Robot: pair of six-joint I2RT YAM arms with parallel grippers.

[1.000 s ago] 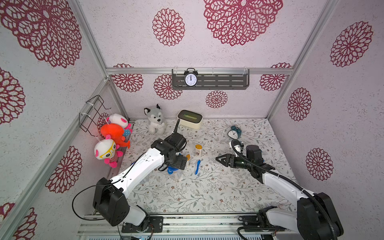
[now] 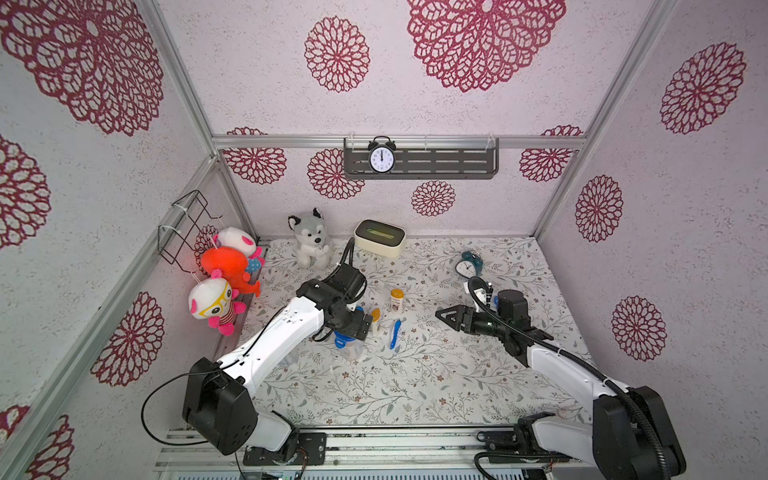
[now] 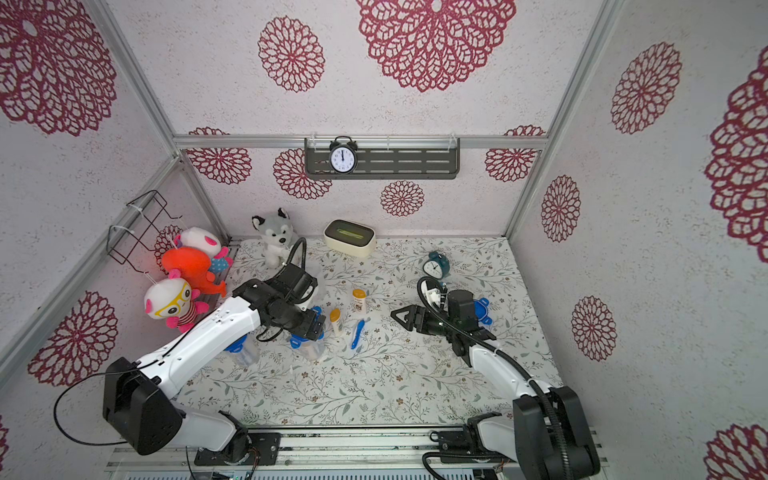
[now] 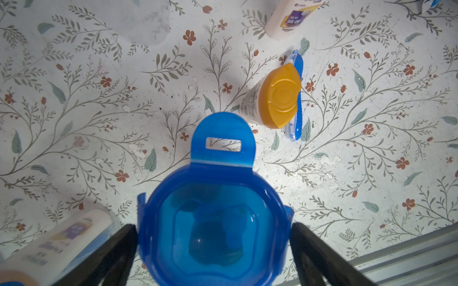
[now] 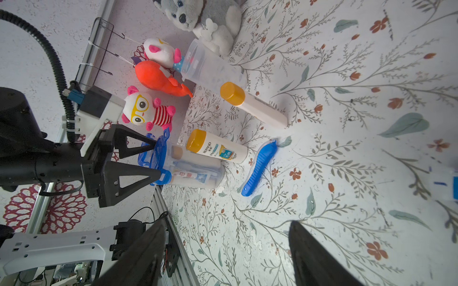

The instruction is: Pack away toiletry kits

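A clear container [image 5: 202, 178] with a blue lid [image 4: 214, 224] stands on the table. My left gripper is open, its fingers at either side of the lid; whether they touch it I cannot tell. In the left wrist view a yellow-capped bottle [image 4: 279, 97] stands just beyond the lid, beside a blue toothbrush [image 4: 298, 95]. A second yellow-capped bottle [image 5: 255, 104] is farther back, near an open clear cup [image 5: 210, 64]. My right gripper [image 2: 448, 317] hangs open over bare table to the right of the toothbrush, with nothing between its fingers.
Another blue-lidded container [image 3: 237, 344] is partly under the left forearm, just in front of it, and a further blue lid [image 3: 482, 310] shows behind the right arm. A plush husky [image 2: 312, 238], a cream box [image 2: 380, 238] and a teal clock [image 2: 469, 265] stand at the back. The front middle is clear.
The left gripper has shifted slightly to the left over the blue lid. The right gripper has drifted a little to the right. The bottles and toothbrush have not moved.
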